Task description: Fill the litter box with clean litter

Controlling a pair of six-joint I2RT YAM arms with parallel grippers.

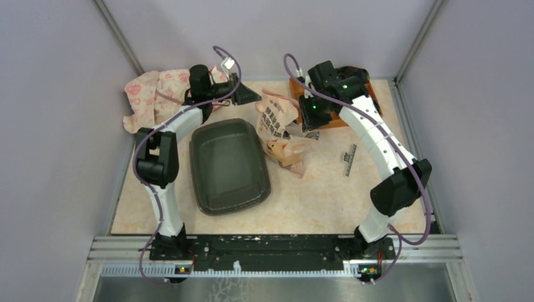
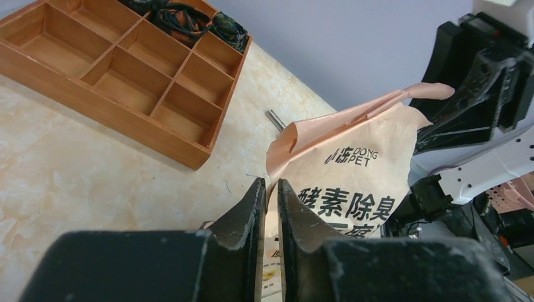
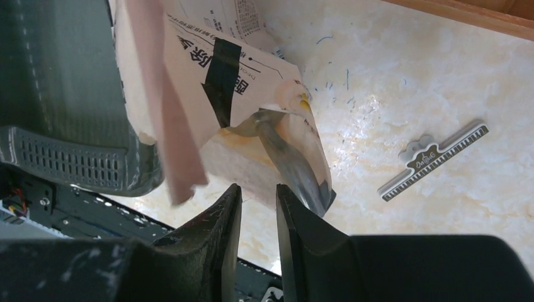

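The dark green litter box (image 1: pixel 230 165) lies bare on the table, its inside empty. Just right of it stands the pink paper litter bag (image 1: pixel 277 119), crumpled and open at the top. In the left wrist view the bag's edge runs between the fingers of my left gripper, which is not yet closed on it. A grey scoop (image 3: pixel 286 157) leans in the bag's mouth, handle end outward. My right gripper hovers at the bag's right side, open, nothing between its fingers; the scoop handle is beyond its right finger.
A wooden divided tray with dark items stands at the back right. A grey clip (image 1: pixel 349 160) lies on the right of the table. Flowered cloth (image 1: pixel 148 97) covers the back left. The front right is clear.
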